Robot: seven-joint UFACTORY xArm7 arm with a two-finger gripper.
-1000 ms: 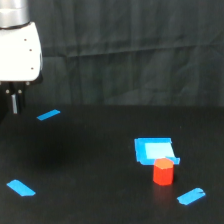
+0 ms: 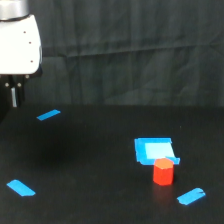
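At the upper left is the white end of my arm, with the small dark gripper (image 2: 14,96) pointing down beneath it. The gripper hangs high, against the dark backdrop, well away from the objects on the right. Its fingers are too small and dark to show whether they stand apart or together. A red-orange block (image 2: 163,172) rests on the black table, just in front of a blue piece with a white middle (image 2: 157,150). From this angle the block overlaps the lower edge of that piece; whether they touch is unclear.
Blue strips of tape lie flat on the table: a back-left strip (image 2: 48,115), a front-left strip (image 2: 21,188) and a right strip (image 2: 191,197). Between them, the middle of the black table (image 2: 90,160) is clear. Dark curtain (image 2: 120,60) hangs behind.
My arm and gripper have risen a little at the upper left. The block, the blue piece and the tape strips are where they were.
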